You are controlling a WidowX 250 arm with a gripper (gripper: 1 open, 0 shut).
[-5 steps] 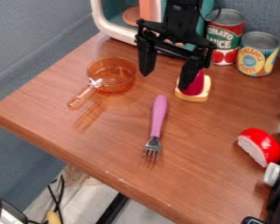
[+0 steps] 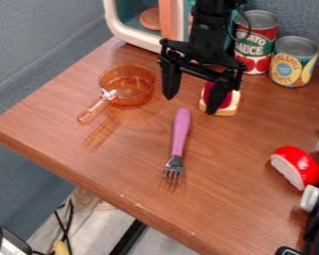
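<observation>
My black gripper (image 2: 191, 90) hangs over the back middle of the table with its two fingers spread wide, one on the left and one on the right. The right finger is in front of a small yellow piece (image 2: 223, 110) with a red item on it, like bread with a topping; whether it touches cannot be told. Left of the gripper is a clear orange pan (image 2: 127, 78) with a handle. A pink-handled fork (image 2: 178, 139) lies in front of the gripper.
Two cans, red (image 2: 255, 50) and yellow (image 2: 293, 65), stand at the back right beside a white-and-teal toy (image 2: 133, 30). A red object (image 2: 293, 167) and black items lie at the right edge. The wooden table (image 2: 83, 149) is clear at front left.
My gripper has shifted slightly, its fingers now a little lower and to the right. The objects on the table look unmoved.
</observation>
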